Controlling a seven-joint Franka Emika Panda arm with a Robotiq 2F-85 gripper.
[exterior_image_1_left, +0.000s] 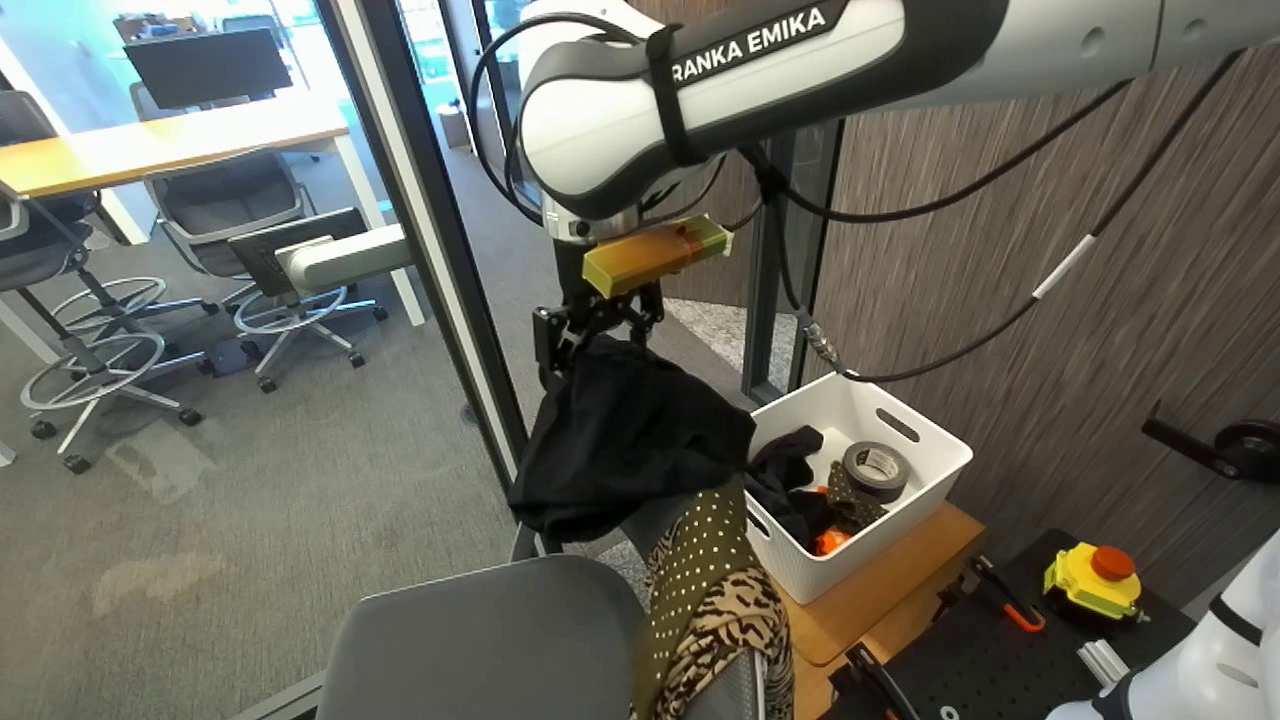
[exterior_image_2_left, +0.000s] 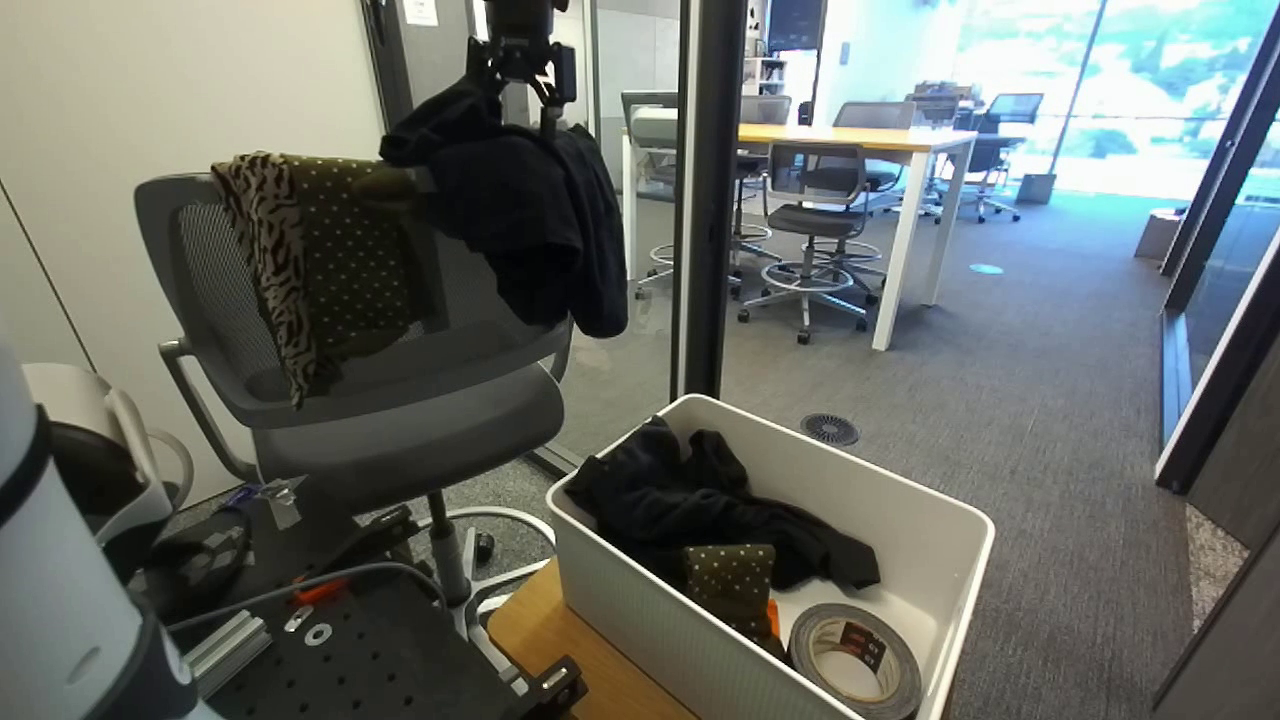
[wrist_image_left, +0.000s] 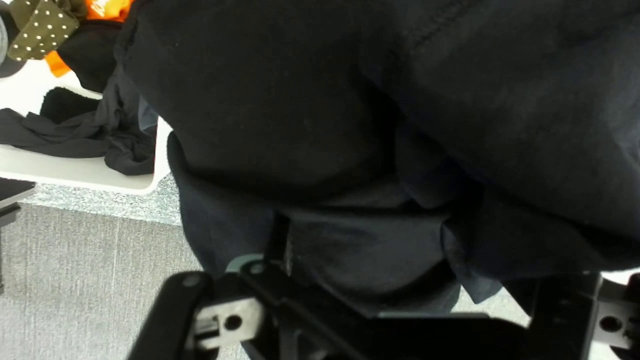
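Observation:
A black cloth (exterior_image_1_left: 642, 432) hangs bunched over the far end of the chair's backrest in exterior view 1. My gripper (exterior_image_2_left: 524, 108) stands open right at the top of this cloth, its fingers down among the folds. The wrist view is mostly filled by the black cloth (wrist_image_left: 288, 108), spread in front of and between the fingers; their tips are partly hidden. On the same backrest lies a scarf (exterior_image_2_left: 348, 252) with white dots and an animal print, beside the cloth. The grey chair (exterior_image_1_left: 492, 642) stands below.
A white bin (exterior_image_2_left: 960, 576) to one side holds dark cloth (exterior_image_2_left: 708, 504), a dotted piece (exterior_image_2_left: 729, 582), something orange and a tape roll (exterior_image_2_left: 854, 662). A glass wall frame (exterior_image_2_left: 705, 216) stands close behind the chair. An emergency button (exterior_image_1_left: 1112, 564) sits on the black table.

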